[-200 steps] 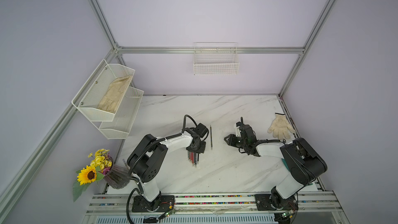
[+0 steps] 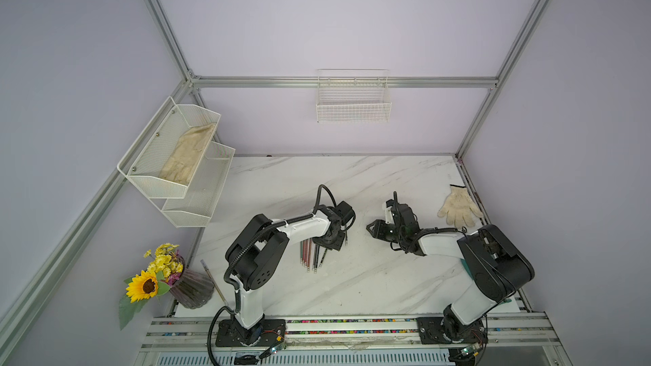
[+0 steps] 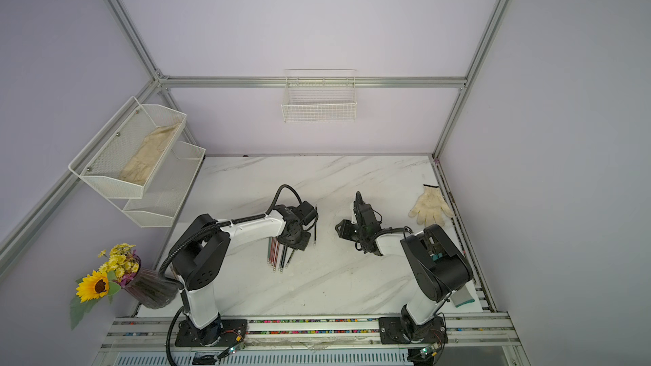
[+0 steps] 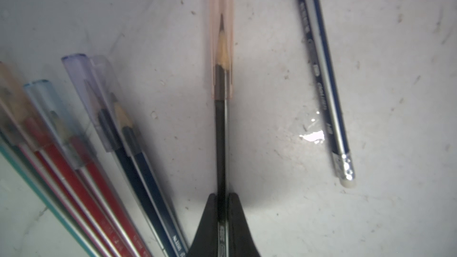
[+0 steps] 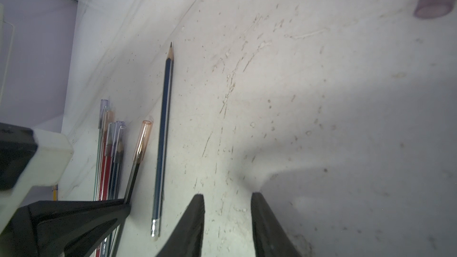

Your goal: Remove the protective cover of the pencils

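Observation:
My left gripper is shut on a dark pencil (image 4: 220, 147) lying on the white surface, below its clear orange cover (image 4: 221, 0). Several capped pencils, red (image 4: 71, 185), dark blue and teal, lie to the left. An uncapped blue pencil (image 5: 163, 123) lies to the right of the held one. My right gripper is open and empty, over bare surface right of the pencils. A loose purple cap-like tube (image 5: 433, 0) appears at the top right of the right wrist view.
A glove (image 2: 459, 206) lies at the back right. Mesh shelves (image 2: 183, 188) hang on the left wall, above a flower vase (image 2: 193, 288). The table's back and middle front are otherwise clear.
My left arm has moved right and slightly back over the last second, and the pencil group has spread out a little. The right arm has not moved.

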